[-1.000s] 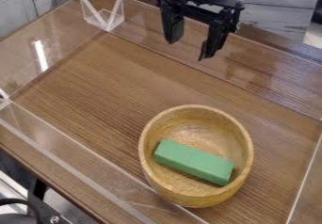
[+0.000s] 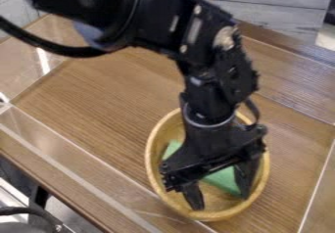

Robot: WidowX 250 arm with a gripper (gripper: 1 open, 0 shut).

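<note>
My black gripper (image 2: 216,178) hangs low over a yellow round bowl (image 2: 164,184) in the lower middle of the camera view, its fingers open and reaching down into the bowl. A green block (image 2: 225,181) lies in the bowl, partly hidden behind the fingers. The arm covers much of the upper middle of the view.
The wooden tabletop (image 2: 92,115) is bare to the left and right of the bowl. A pale grey wood-look panel (image 2: 281,7) stands along the back. A clear edge strip runs along the left front.
The arm has come down and forward from the back of the table to the bowl, where its gripper now covers part of the green block.
</note>
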